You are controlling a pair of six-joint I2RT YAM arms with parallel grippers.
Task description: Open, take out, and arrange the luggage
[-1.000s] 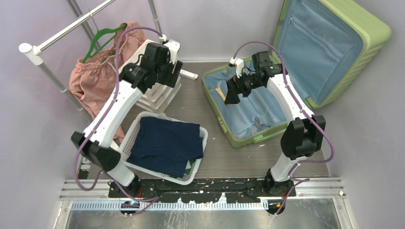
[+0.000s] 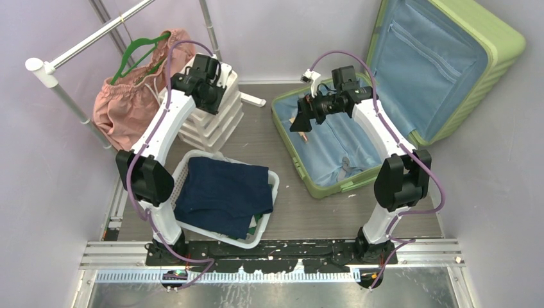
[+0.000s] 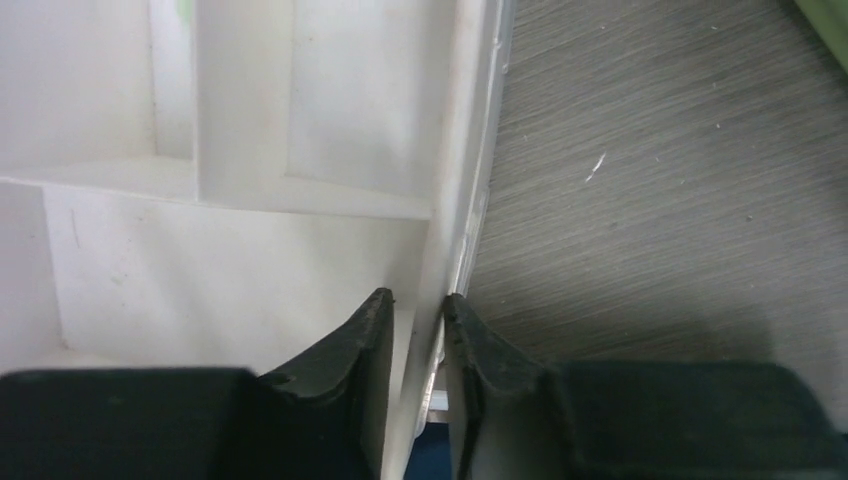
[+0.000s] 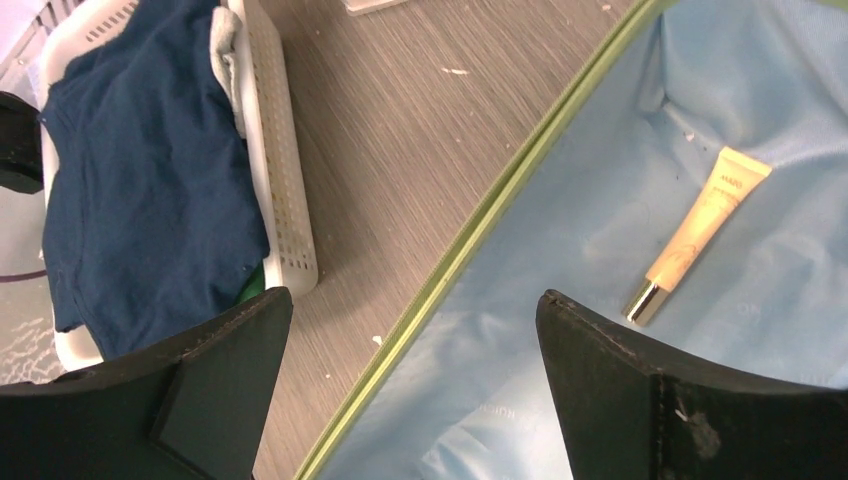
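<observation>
My left gripper [image 2: 215,102] is at the stack of white trays [image 2: 205,131]; in the left wrist view its fingers straddle a tray rim [image 3: 450,180], part open and closely around it. My right gripper [image 2: 301,122] hangs open over the open green suitcase [image 2: 301,170], whose blue lining holds a cream tube [image 4: 700,225] with a silver cap, lying beyond the right fingertip in the right wrist view.
A white basket [image 2: 272,192] with navy clothing [image 2: 221,192] sits at the front. A pink garment [image 2: 119,115] on a green hanger [image 2: 138,45] hangs from a rail at left. Bare floor lies between basket and suitcase.
My left arm has drawn back and left, its gripper lowering onto the tray rim. My right gripper has shifted slightly left.
</observation>
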